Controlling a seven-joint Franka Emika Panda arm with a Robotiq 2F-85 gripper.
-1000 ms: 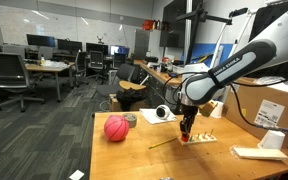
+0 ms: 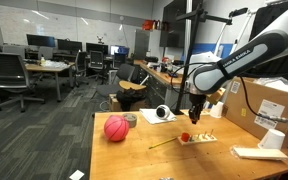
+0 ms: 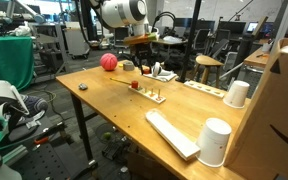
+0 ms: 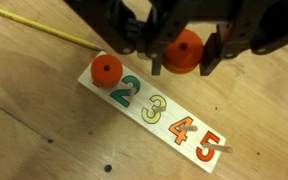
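In the wrist view, a white numbered board [image 4: 166,118] runs diagonally with upright wooden pegs; the figures 2 to 5 are readable. An orange-red disc [image 4: 107,69] with a hole in its middle sits at the end beside the 2, covering the spot there. My gripper is shut on another orange-red round piece [image 4: 184,48], also with a dark central hole. It hangs over the table beside the board, apart from the pegs. Exterior view 1 shows the gripper [image 2: 195,115] above the board [image 2: 197,139], where the seated disc [image 2: 185,136] stands at the left end.
A yellow stick [image 4: 39,27] lies close to the disc's end of the board. Farther left are a pink-red ball [image 2: 116,128] and a small grey container [image 2: 131,119]. A white bar [image 3: 172,134] and a white cup [image 3: 214,142] occupy the table's near side in exterior view 2.
My gripper has risen from close over the disc at the board's left end and shifted slightly right. The board appears to have stayed in place.
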